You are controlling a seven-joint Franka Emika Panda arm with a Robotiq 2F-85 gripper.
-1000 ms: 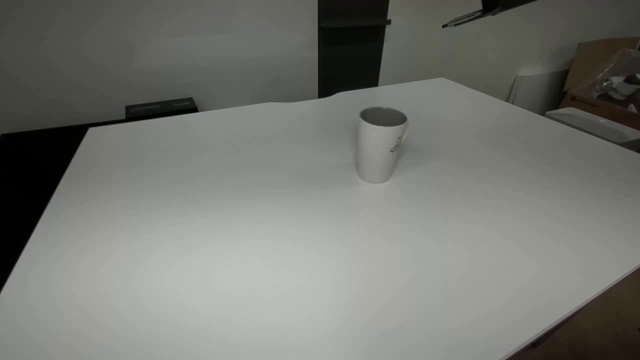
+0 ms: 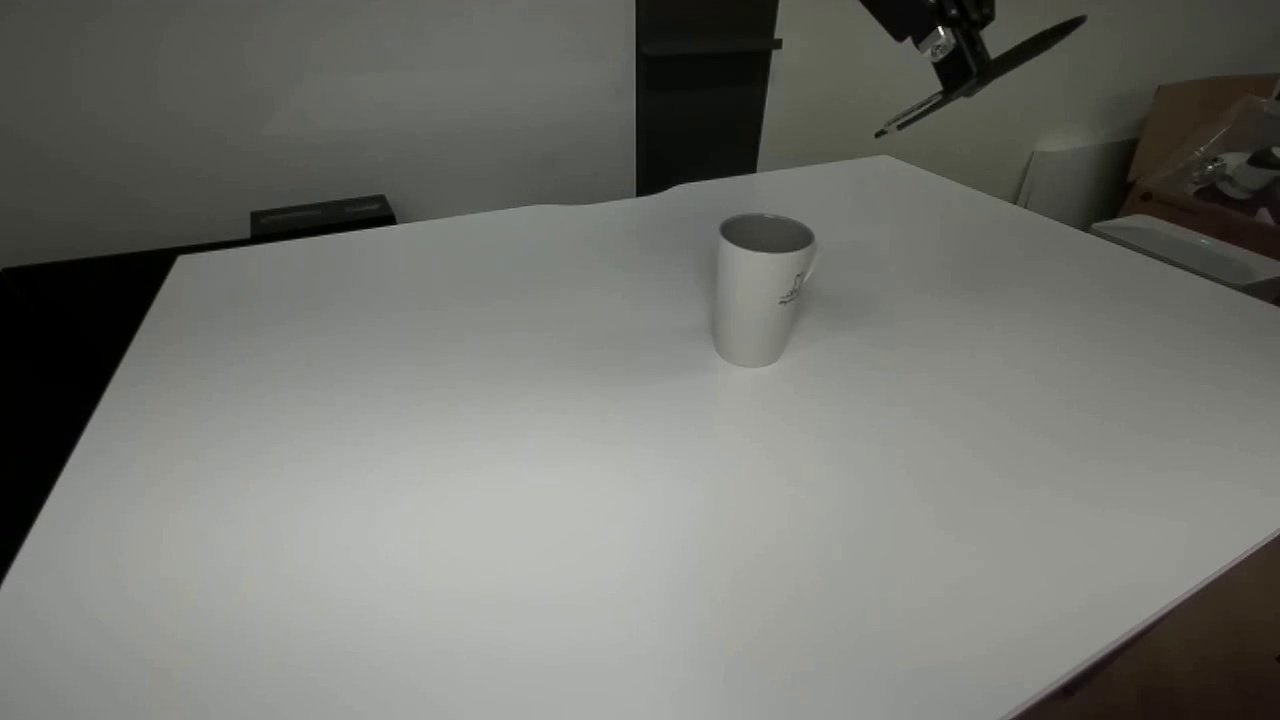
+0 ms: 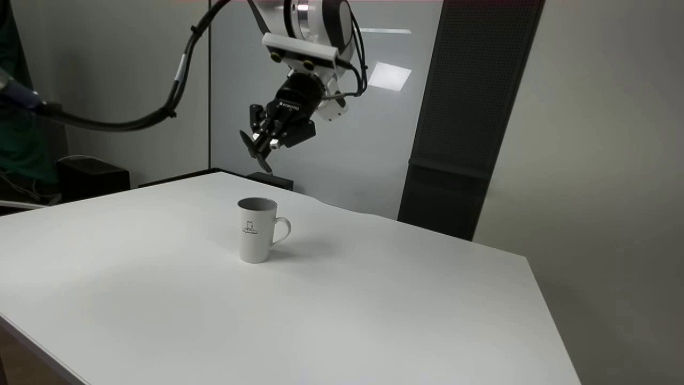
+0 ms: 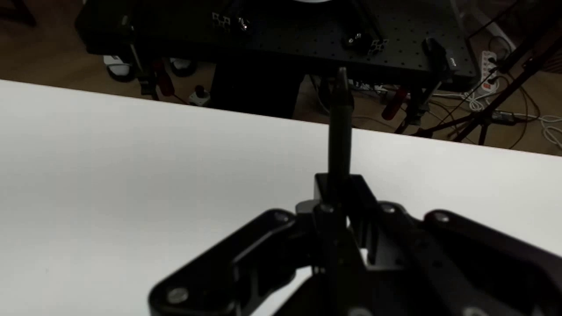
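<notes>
A white mug (image 2: 751, 306) with a grey inside and a small dark print stands upright on the white table (image 2: 480, 516). In exterior view 2 the mug (image 3: 251, 234) shows its handle to the right. My gripper (image 3: 264, 142) hangs in the air above and beyond it, clear of the table. It is shut on a long, dark, slender object (image 4: 340, 139), which ends in a narrow tip in the wrist view. The dark object (image 2: 1026, 52) slants across the fingers in exterior view 1. What exactly it is, I cannot tell. No mug shows in the wrist view.
Apart from the mug, the tabletop is clear. Beyond one table edge, a black perforated base (image 4: 295, 39) and cables show in the wrist view. A cardboard box (image 2: 1200, 120) and white tray (image 2: 1188, 246) lie off the table at the right.
My gripper has come lower in exterior view 1, bringing the dark object down with it, and more of the gripper shows. The mug has stayed where it was.
</notes>
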